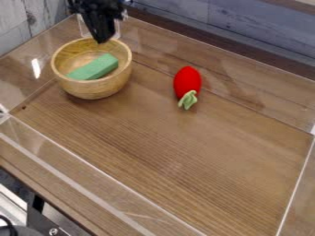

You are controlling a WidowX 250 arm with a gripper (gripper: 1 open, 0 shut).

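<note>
A wooden bowl (92,88) sits at the upper left of the table with a green block (91,67) lying inside it. My dark gripper (91,30) hangs above the back of the bowl, blurred and partly cut off by the top edge; whether it is open or shut is hard to see. Nothing visible hangs from it. To the right lies a red object with a pale green tip (187,85), apart from the bowl.
The wooden table (185,166) is otherwise clear across the front and right. A grey wall stands at the top left and a blue-grey edge runs along the back right.
</note>
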